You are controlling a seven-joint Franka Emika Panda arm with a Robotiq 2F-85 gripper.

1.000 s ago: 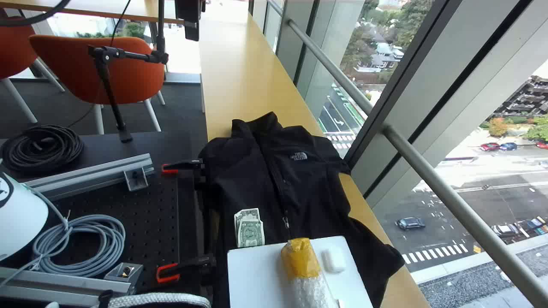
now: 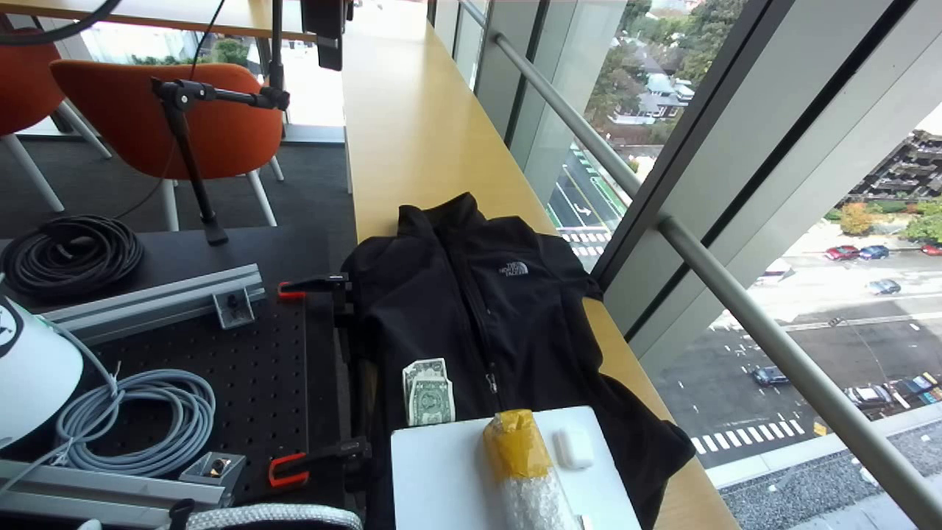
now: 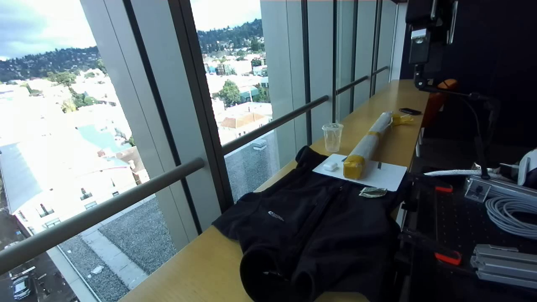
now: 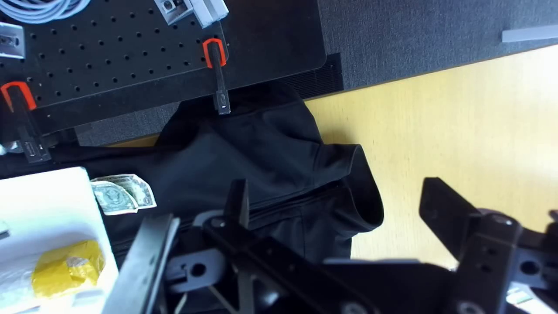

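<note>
In the wrist view my gripper is open, its dark fingers spread wide with nothing held between them. Below it a black zip jacket (image 2: 415, 291) lies spread over the wooden table, its collar toward the bare tabletop. Two dollar bills (image 2: 430, 394) rest on the jacket, touching or close to the edge of a white board (image 2: 433, 477). On that board lies a bubble-wrapped roll with a yellow taped end (image 2: 519, 450), and beside it a small white case (image 2: 574, 447). Neither exterior view shows the gripper's fingers.
Bare wooden table (image 2: 415, 115) extends beyond the collar. Windows and a metal rail (image 2: 724, 287) border one side. A black perforated board (image 2: 252, 380) with orange-tipped clamps (image 2: 289, 470) and coiled cable borders the other. A clear cup (image 3: 332, 136) stands behind the white board.
Inside the room nothing has visibly moved in exterior view 1. Outside the window, a car on the street has shifted to the right.
</note>
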